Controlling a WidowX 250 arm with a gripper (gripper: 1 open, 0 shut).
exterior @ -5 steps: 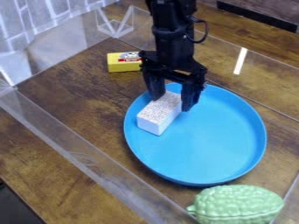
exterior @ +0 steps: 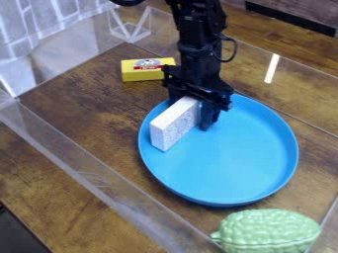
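My black gripper (exterior: 196, 104) reaches down from the top over the back-left part of a blue plate (exterior: 231, 163), its fingers lowered around a white speckled block (exterior: 172, 124). The block sits on the plate, its near end showing below the gripper. The fingertips are mostly hidden behind the block and in dark overlap, so whether they grip it is unclear.
A yellow box (exterior: 142, 71) lies on the wooden table (exterior: 79, 119) behind the plate to the left. A green bumpy vegetable (exterior: 264, 232) lies at the front right. Clear plastic walls border the table at left and front.
The gripper has moved down onto the white block, and its fingers now stand closer around it.
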